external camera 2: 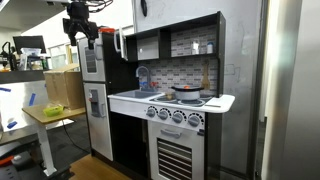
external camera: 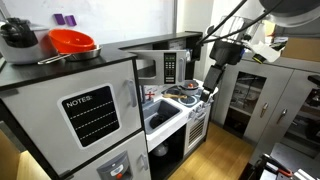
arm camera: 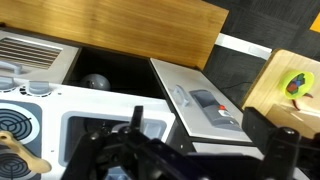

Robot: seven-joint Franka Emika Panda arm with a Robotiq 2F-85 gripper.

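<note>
My gripper is open, its two dark fingers wide apart in the wrist view and nothing between them. It hangs high in front of a toy kitchen, pointing downward, and touches nothing there. Below it in the wrist view lie the white counter with the sink (arm camera: 85, 140) and a round stove burner (arm camera: 14, 124). The open black compartment holds a grey round object (arm camera: 94, 86). In the second exterior view a pot (external camera 2: 187, 92) sits on the stove top.
The grey fridge unit with a notes board (external camera: 90, 113) stands left of the sink; a red bowl (external camera: 72, 41) rests on top. A green bowl (arm camera: 294, 82) holding small items is on a side table. Wooden floor (arm camera: 150, 25) in front of the kitchen is clear.
</note>
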